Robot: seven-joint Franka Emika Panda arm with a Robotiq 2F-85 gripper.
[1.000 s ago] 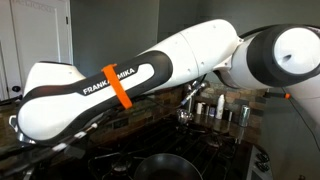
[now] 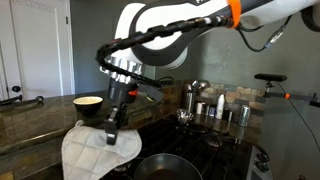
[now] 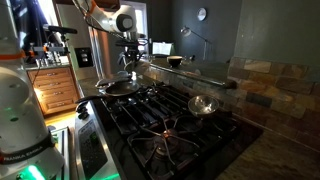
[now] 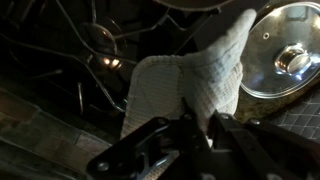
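Observation:
A white quilted cloth [image 2: 92,155], which looks like a pot holder or mitt, hangs from my gripper [image 2: 111,135] in exterior view 1. My fingers are shut on its upper part, and the rest drapes below and to the left. In the wrist view the cloth [image 4: 175,88] spreads out ahead of the dark fingers, covering their tips. It hangs to the left of a black pan [image 2: 167,168] on the stove.
A glass lid with a steel knob [image 4: 292,60] lies close by on the right of the wrist view. A bowl [image 2: 88,104] sits on the counter behind the cloth. A steel pot [image 3: 203,104] stands on the far burners, with a black pan on the front burner grates [image 3: 165,138].
The arm has swung back from the left foreground and moved right. The cloth has come up with the gripper, from lying low at the left to hanging nearer the pan.

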